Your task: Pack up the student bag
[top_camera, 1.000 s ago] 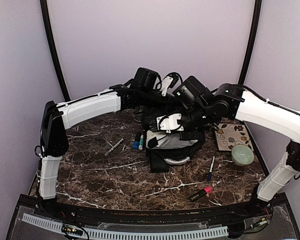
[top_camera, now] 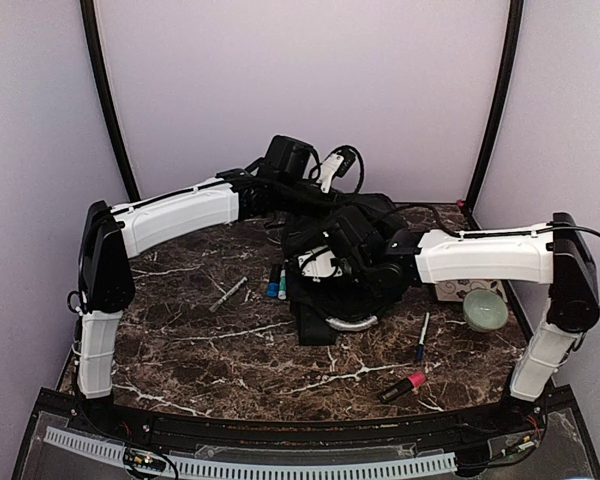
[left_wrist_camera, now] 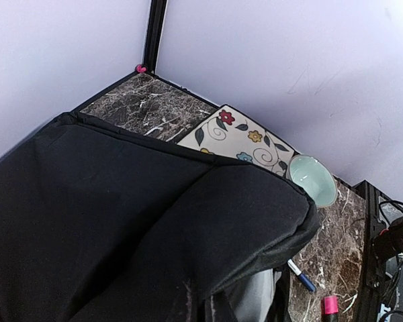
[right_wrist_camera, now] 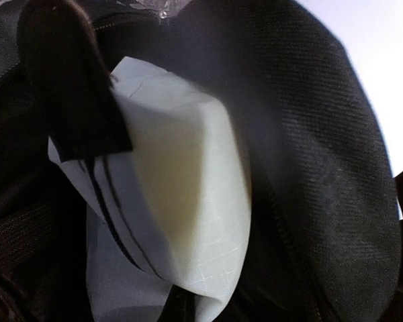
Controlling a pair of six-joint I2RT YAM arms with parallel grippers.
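Note:
The black bag (top_camera: 315, 322) stands mid-table, largely covered by both arms in the top view. In the left wrist view its dark flap (left_wrist_camera: 134, 208) spans the frame, and my left gripper is shut on the fabric at the bottom edge. My right arm reaches down over the bag's mouth. The right wrist view looks inside, where a pale, creased cloth piece (right_wrist_camera: 208, 194) lies between dark walls. A dark tip of my right gripper touches that cloth at the bottom; whether it grips is unclear.
Left of the bag are a pen (top_camera: 228, 294), a blue-capped marker (top_camera: 273, 288) and a teal one (top_camera: 283, 285). To the right lie a blue marker (top_camera: 421, 340), a pink-capped one (top_camera: 400, 387), a bowl (top_camera: 485, 311) and a floral board (top_camera: 450, 291). The front left is clear.
My right gripper has moved forward and lower over the bag's mouth, its forearm swinging down towards the table's front. The pale area in the opening is now mostly covered. My left arm holds still.

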